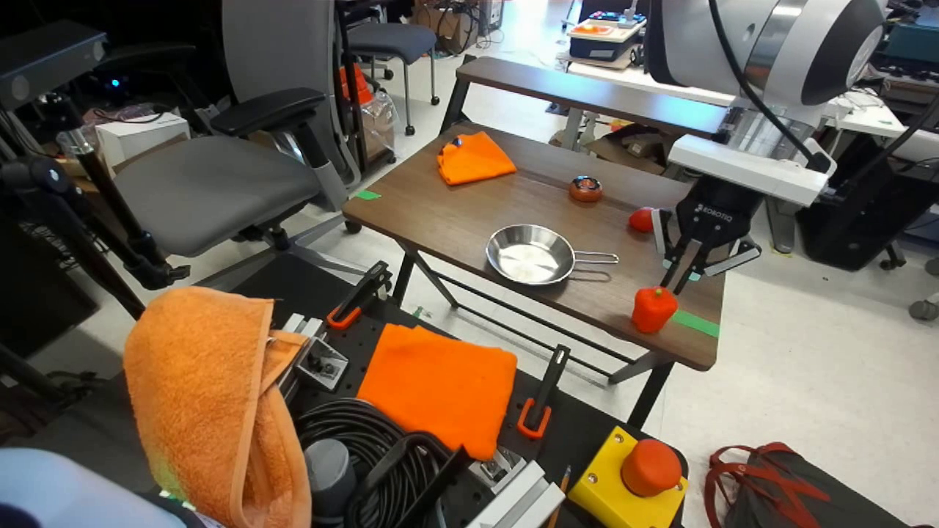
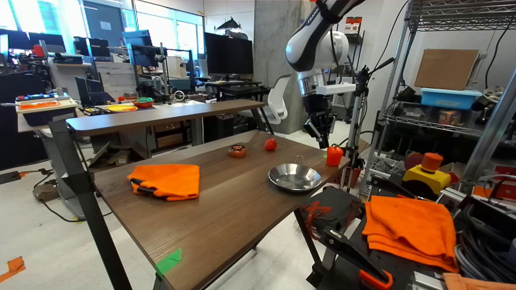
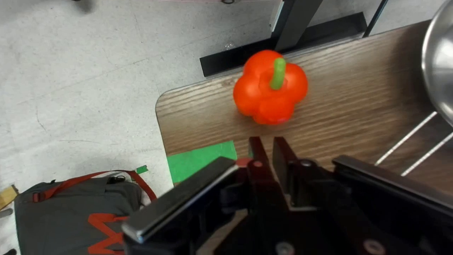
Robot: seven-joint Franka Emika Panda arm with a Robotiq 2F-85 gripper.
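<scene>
A red toy bell pepper with a green stem (image 1: 655, 311) stands upright near the table's right front corner. In the wrist view the pepper (image 3: 270, 93) lies just beyond the fingertips of my gripper, with bare wood showing between. Only a narrow gap separates the fingers (image 3: 256, 149), and nothing is held in it. From the first exterior view, my gripper (image 1: 673, 283) points down at the pepper's upper edge; whether it touches cannot be told there. The second exterior view has the pepper (image 2: 334, 156) close to the fingertips.
A steel pan (image 1: 530, 255) rests left of the pepper, handle toward it. Behind are a red tomato-like item (image 1: 642, 220) and a round brown object (image 1: 585, 188). An orange cloth (image 1: 475, 158) lies at the far left. Green tape (image 1: 697, 324) marks the table edge near the pepper.
</scene>
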